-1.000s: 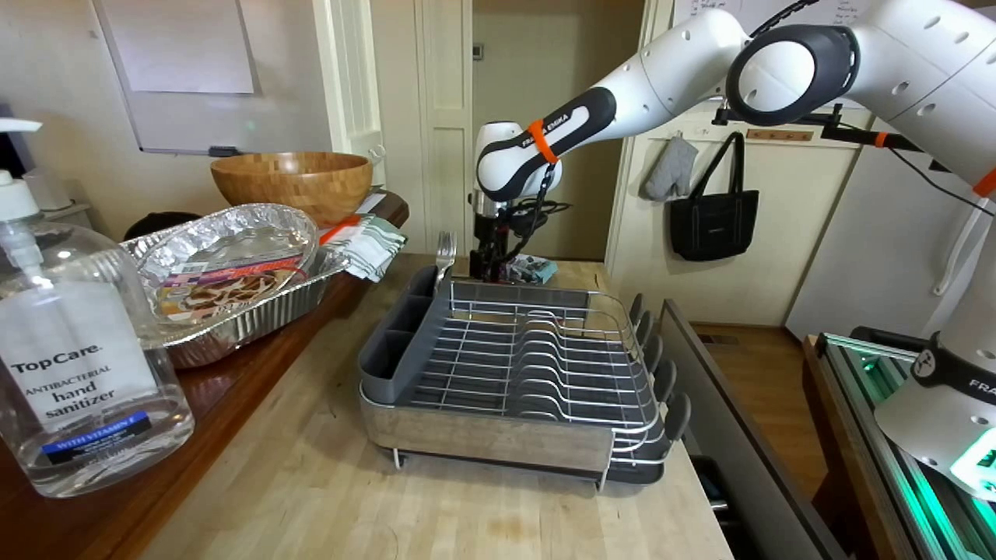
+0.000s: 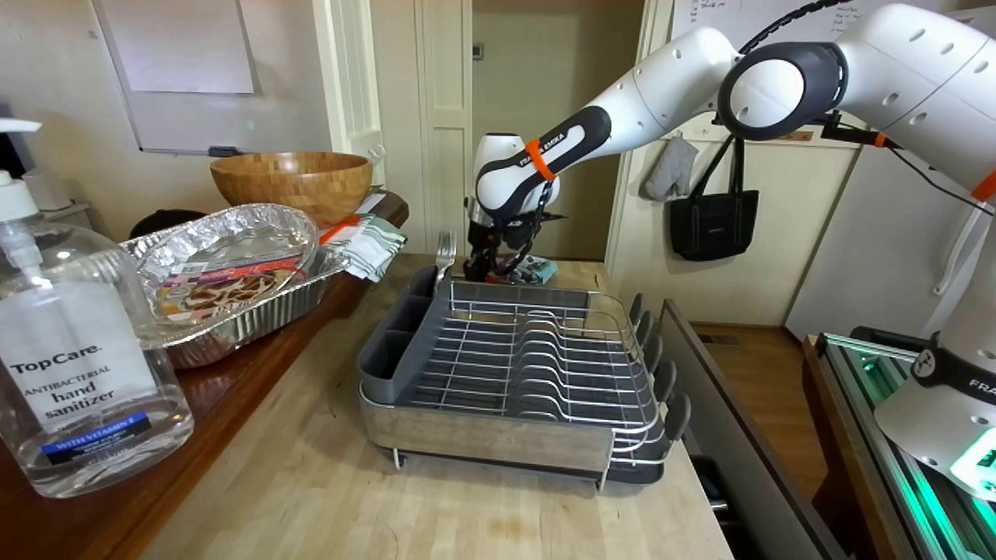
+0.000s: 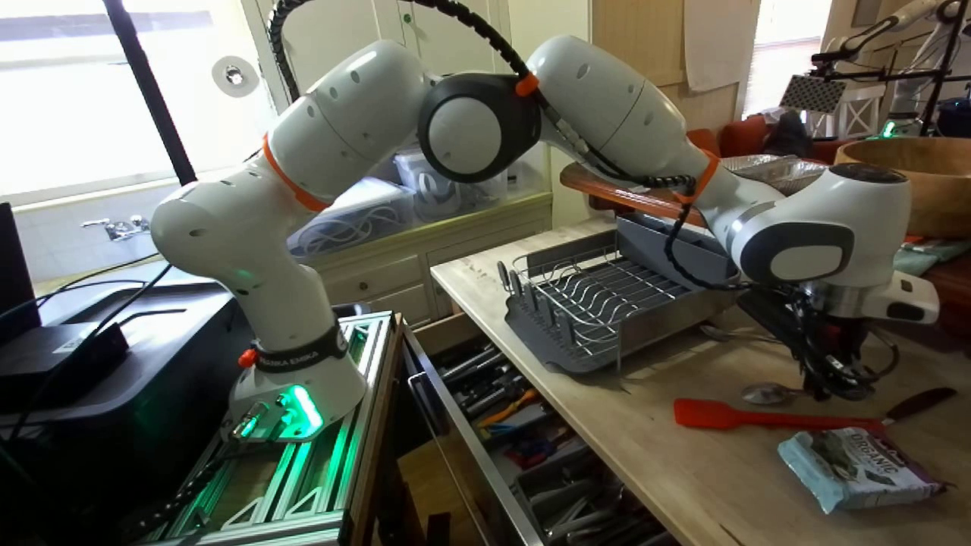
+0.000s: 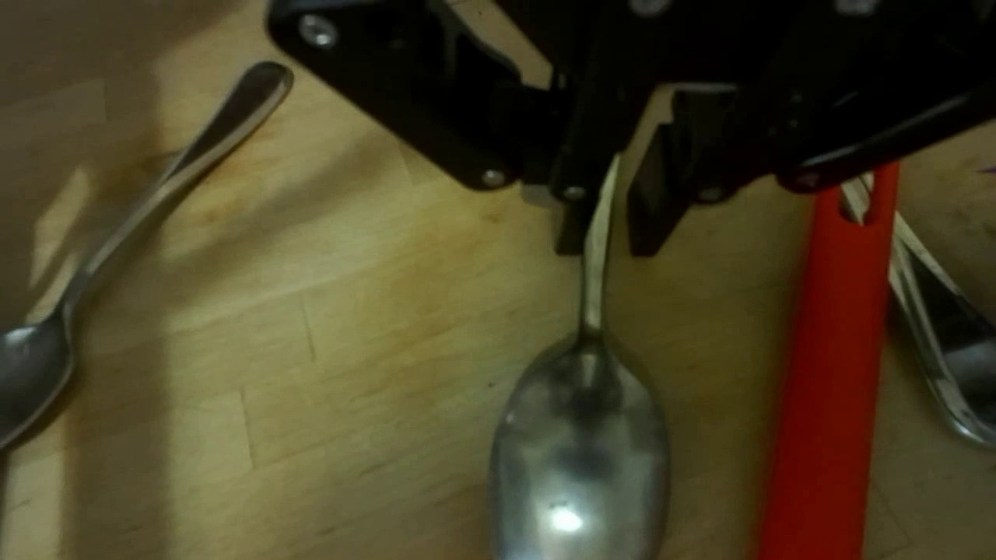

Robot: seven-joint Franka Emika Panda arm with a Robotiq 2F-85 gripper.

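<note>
In the wrist view a metal spoon [image 4: 580,448] lies on the wooden counter, bowl toward the bottom of the view. My gripper is partly open around its handle, one dark finger [image 4: 570,230] close along the left side and the other on the right with a narrow gap to the handle. The upper end of the handle is hidden under the gripper. From exterior view 2, my gripper [image 3: 824,387] points down close to the counter, with the spoon [image 3: 770,393] at its left.
A second spoon [image 4: 154,196] lies to the left, a red spatula [image 4: 831,373] to the right. Nearby are a packet [image 3: 860,469] and the dish rack [image 2: 504,439], with a fork [image 2: 446,252] upright in its caddy. An open drawer [image 3: 537,437] runs along the counter edge.
My arm has come down with the gripper, closer to the counter behind the dish rack, and shifted slightly left in exterior view 1. The rack and the other objects have stayed put.
</note>
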